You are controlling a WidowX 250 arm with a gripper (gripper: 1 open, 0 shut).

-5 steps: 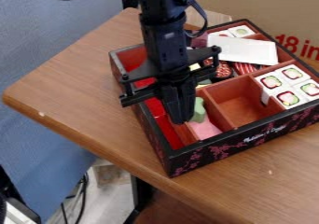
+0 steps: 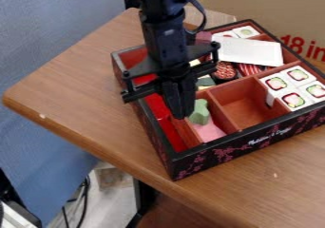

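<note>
My black gripper (image 2: pixel 173 87) hangs over the left part of a black bento box (image 2: pixel 252 142) with pink floral sides and red compartments, its fingers pointing down inside. Beside the fingers a green piece (image 2: pixel 200 113) and a pink piece (image 2: pixel 208 132) sit in a compartment. White square pieces with red-green centres (image 2: pixel 292 87) fill the right side, near an empty compartment (image 2: pixel 241 106). Dark red round pieces (image 2: pixel 225 71) and a white lid-like rectangle (image 2: pixel 250 51) lie toward the back. Whether the fingers hold anything is unclear.
The wooden table (image 2: pixel 76 99) is bare to the left of the box and in front of it. Its left edge drops to the floor, with cables below. A cardboard sheet (image 2: pixel 279 9) stands behind at the right.
The gripper has shifted very slightly left and up, showing a little more of the green piece. The box and its contents look unchanged.
</note>
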